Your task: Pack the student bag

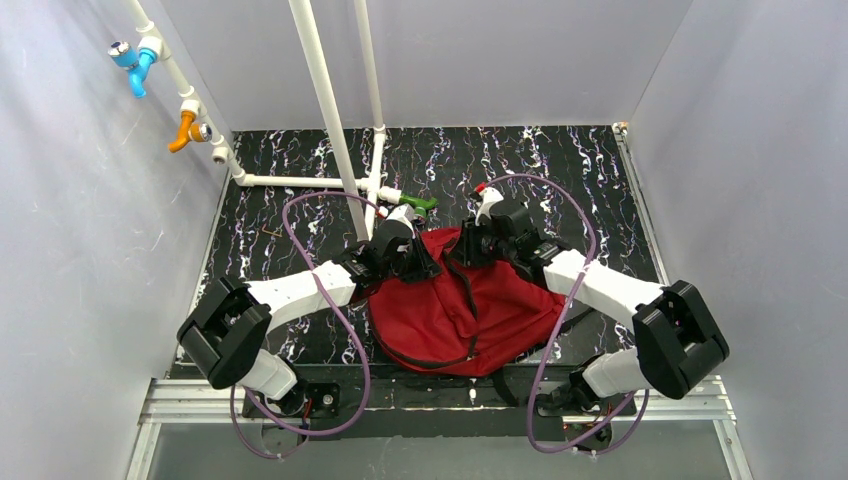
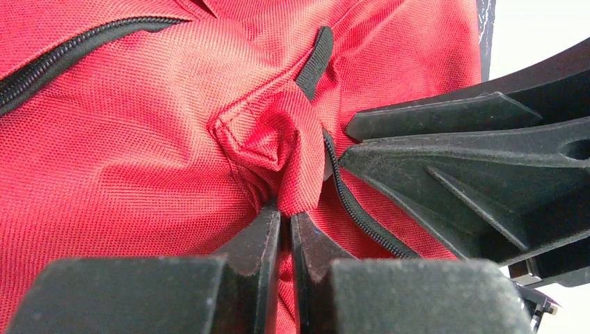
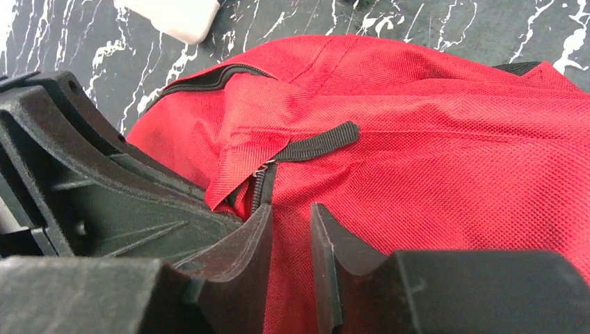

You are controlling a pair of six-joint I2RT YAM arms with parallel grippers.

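The red bag [image 1: 420,325] lies on the black marbled surface, with a dark zipper line [image 1: 463,290] running down its front. A fold of red cloth [image 2: 304,167] is pinched by my left gripper, which is shut on it near the zipper [image 2: 362,219]. In the right wrist view, my right gripper stands part open over the red fabric, with no cloth visibly gripped between its fingers. A black zipper-end tab [image 3: 323,142] lies just above its fingertips. The left gripper's fingers [image 3: 139,202] reach in beside the zipper there.
White pipes [image 1: 330,110] stand behind the bag, with a green tap [image 1: 418,201] close to the left gripper. Blue [image 1: 138,72] and orange taps [image 1: 185,130] hang at the upper left. The marbled surface is clear at the back right.
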